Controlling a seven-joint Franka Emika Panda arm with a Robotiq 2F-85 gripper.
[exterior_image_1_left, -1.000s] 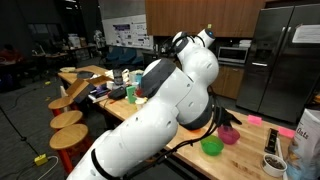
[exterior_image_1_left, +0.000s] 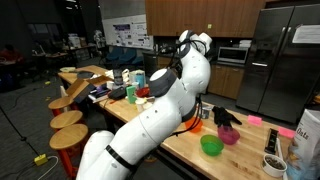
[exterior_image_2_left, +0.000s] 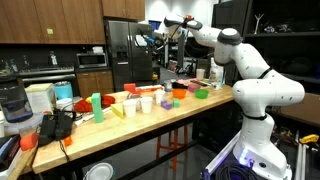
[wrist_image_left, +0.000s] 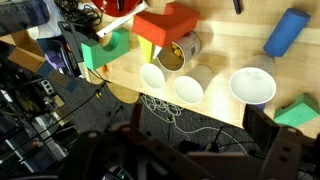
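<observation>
My gripper is open high above the table, its dark fingers (wrist_image_left: 272, 135) wide apart with nothing seen between them. In exterior view 2 the gripper (exterior_image_2_left: 155, 44) hangs over the far part of the table. Below it in the wrist view are white cups (wrist_image_left: 189, 87), one (wrist_image_left: 153, 77) to the left and another (wrist_image_left: 252, 84) to the right. A metal tin (wrist_image_left: 183, 50) lies beside a red block (wrist_image_left: 166, 23). A green block (wrist_image_left: 108, 47) is at the left, a blue block (wrist_image_left: 287, 32) at the upper right, and another green block (wrist_image_left: 297, 110) below it.
A green bowl (exterior_image_1_left: 211, 145) and a pink bowl (exterior_image_1_left: 229, 136) stand nearer the arm's base. A black item (exterior_image_1_left: 226, 117) lies behind them. The wooden table (exterior_image_2_left: 130, 129) has a bare strip along its near edge. Stools (exterior_image_1_left: 69, 136) stand beside the table.
The arm's raised links have swung left in exterior view 1, uncovering more of the table near the bowls. The gripper stays high. The bowls have not moved.
</observation>
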